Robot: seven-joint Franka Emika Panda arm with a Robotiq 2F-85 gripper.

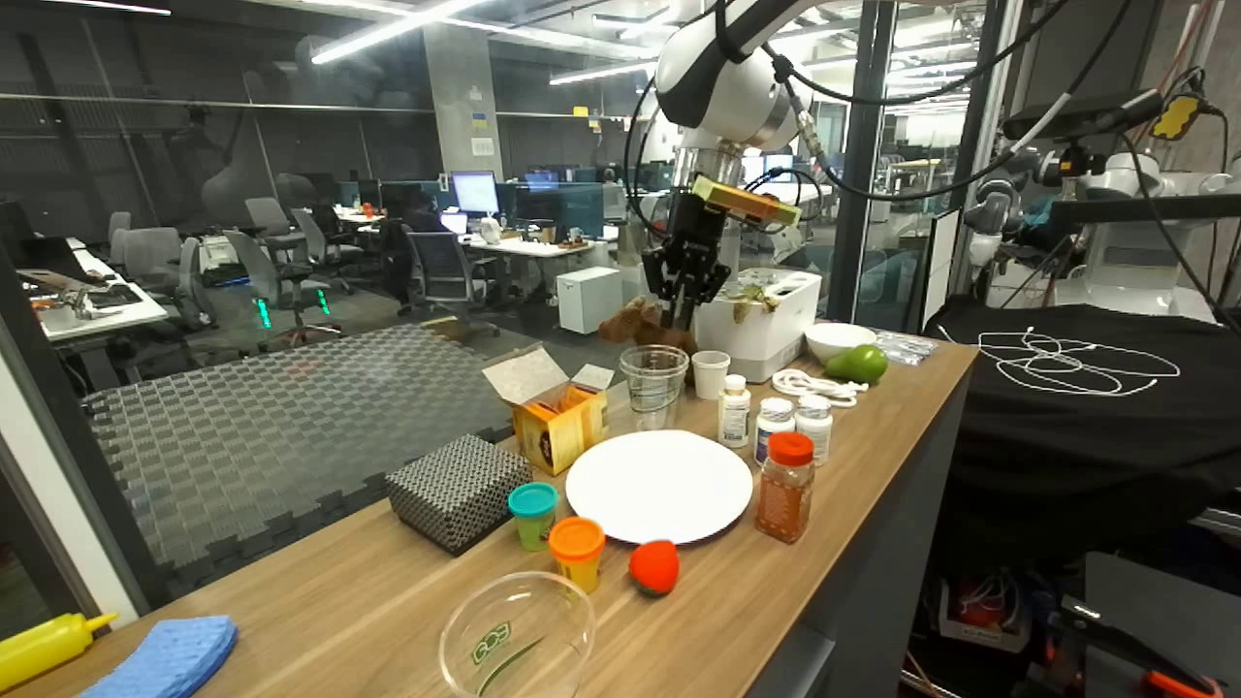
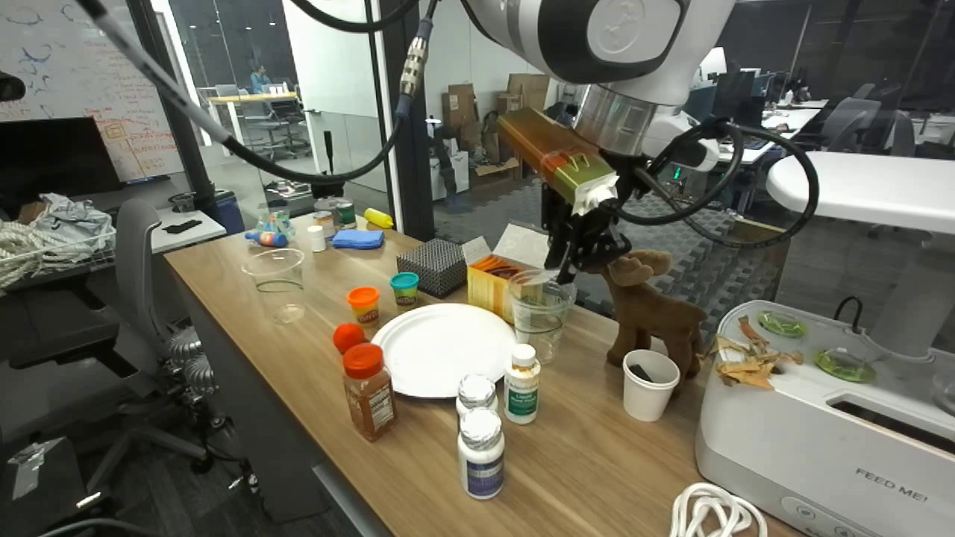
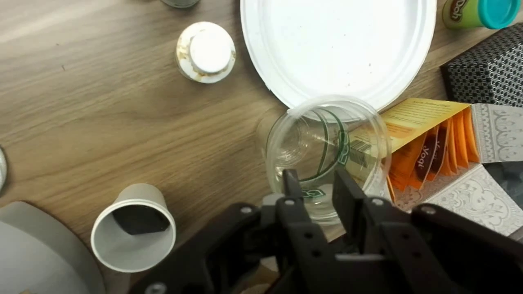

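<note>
Two clear plastic cups [image 1: 653, 390], one sitting inside the other, stand beside the white plate and the open tea box; their doubled rims show in the wrist view. Just over the rim of these nested cups [image 3: 326, 147] is my gripper, its two fingers apart and nothing visibly pinched between them. In the second exterior view the fingertips hang by the rear side of the stack [image 2: 539, 327]. A separate clear cup [image 1: 518, 634] stands alone at the near end of the counter.
Close around the stack are the tea box [image 3: 421, 147], white plate [image 3: 338, 44], white paper cup [image 2: 650, 385] and a brown plush animal [image 2: 653, 304]. Several bottles, including a white one [image 3: 206, 51], stand beyond the plate. Bare wood lies between the bottles and paper cup.
</note>
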